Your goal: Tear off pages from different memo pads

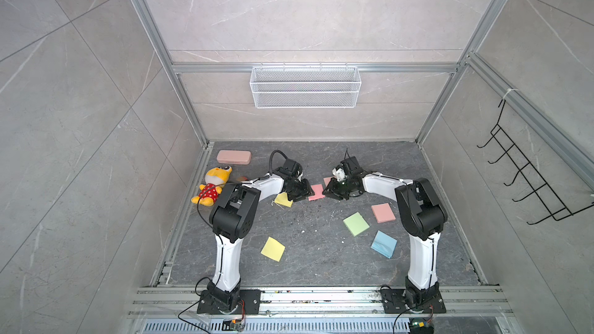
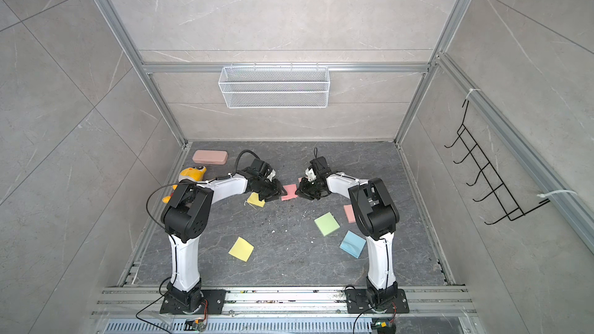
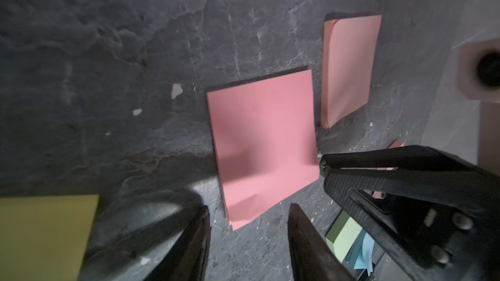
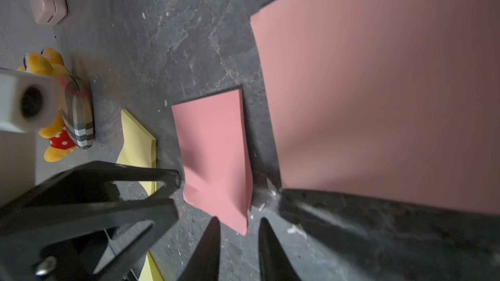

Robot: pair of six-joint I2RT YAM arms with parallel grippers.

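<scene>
Between the two grippers a pink memo pad (image 3: 263,140) lies on the dark floor, its lower corner slightly lifted. A second pink pad lies beside it, filling much of the right wrist view. My left gripper hangs just beside the near edge of the middle pad, part open, nothing visible between its fingers. My right gripper is near that pad's other side, part open, nothing visibly held. A yellow pad (image 3: 44,229) lies under the left arm.
Green (image 1: 355,224), blue (image 1: 383,243), pink (image 1: 383,212) and yellow (image 1: 272,248) pads lie toward the front. A plush toy (image 1: 211,186) and pink case (image 1: 234,157) sit at the back left. The front middle is clear.
</scene>
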